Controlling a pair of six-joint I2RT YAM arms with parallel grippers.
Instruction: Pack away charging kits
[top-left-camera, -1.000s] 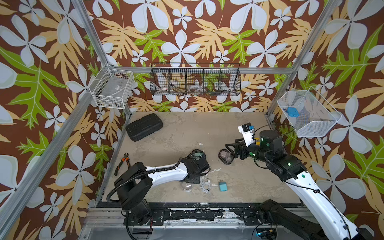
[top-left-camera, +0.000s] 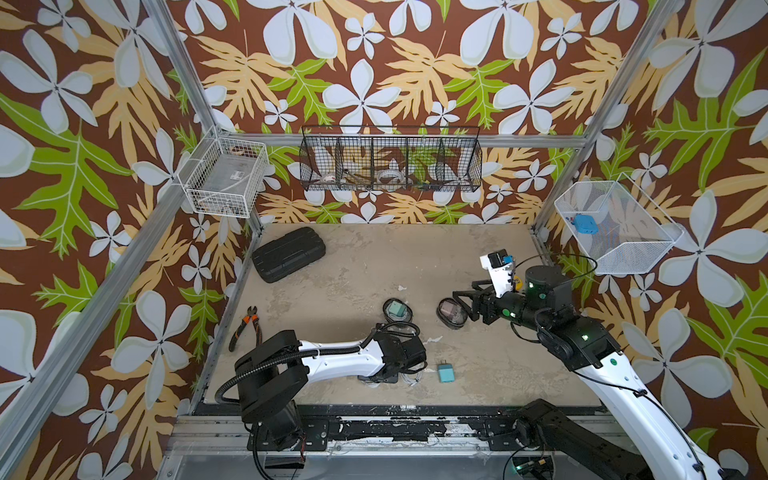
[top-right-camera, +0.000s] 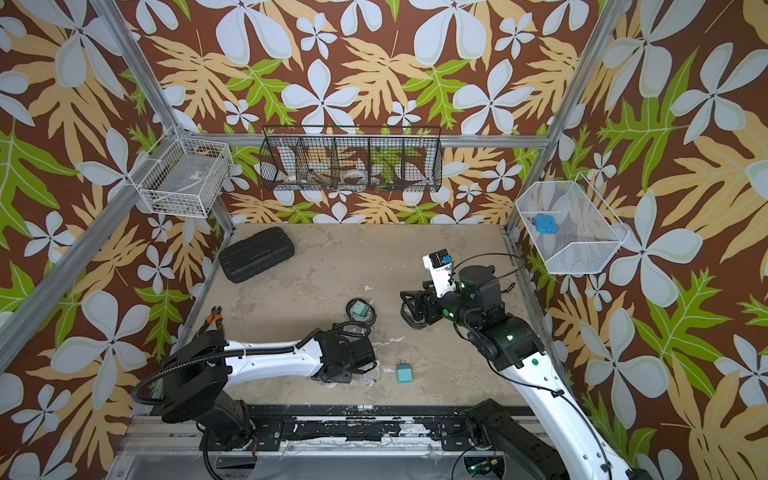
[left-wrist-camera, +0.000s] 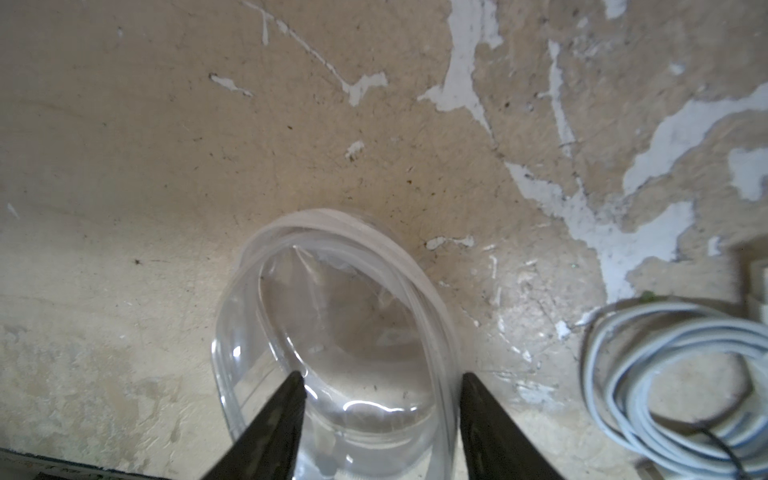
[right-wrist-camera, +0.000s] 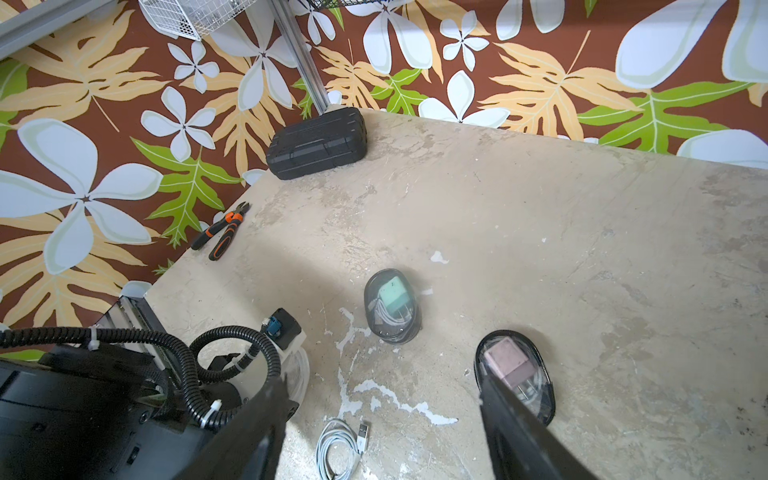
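Observation:
My left gripper is low at a clear plastic case (left-wrist-camera: 328, 224), fingers apart, the right one touching or just over its rim. A coiled white cable (left-wrist-camera: 624, 336) lies to its right. A teal charger (top-left-camera: 445, 373) sits at the front middle. A clear case with a green charger (right-wrist-camera: 393, 293) and cable, and a black-rimmed case with a pink charger (right-wrist-camera: 509, 361), lie farther back. My right gripper hangs open above the table's right side, empty.
A black box (top-left-camera: 288, 254) and pliers (top-left-camera: 246, 320) lie at the left. A white basket (top-left-camera: 225, 177), black wire basket (top-left-camera: 389, 164) and mesh basket (top-left-camera: 617, 228) with a blue item hang on the frame. Back middle of the table is clear.
The left arm has shifted toward the front and slightly right, uncovering more of the green-charger case. The right arm has moved slightly down and right.

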